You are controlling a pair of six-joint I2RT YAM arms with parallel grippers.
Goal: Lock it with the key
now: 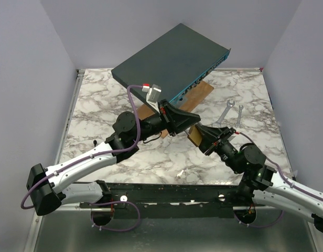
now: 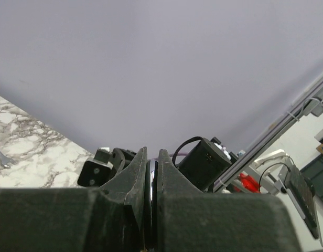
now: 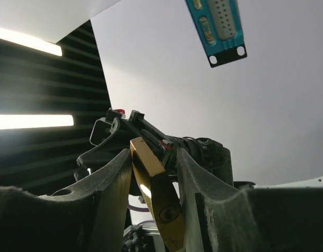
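A brass padlock (image 1: 194,135) hangs tilted between the two arms near the middle of the top view. In the right wrist view the padlock (image 3: 160,197) leans across the gap between my right gripper's (image 3: 153,152) fingers, with a round keyhole-like mark on one face. That gripper stands part open; space shows along the padlock's left side. Just up and left of the padlock, my left gripper (image 1: 197,119) is shut. A thin shiny metal piece (image 2: 152,173) shows between its fingers; whether it is the key or the shackle is unclear. No separate key is visible.
A large dark rack unit (image 1: 169,63) with a blue edge stands behind the arms above a wooden board (image 1: 201,94). Two wrenches (image 1: 226,110) lie at the right. The marble tabletop (image 1: 151,170) in front is mostly clear.
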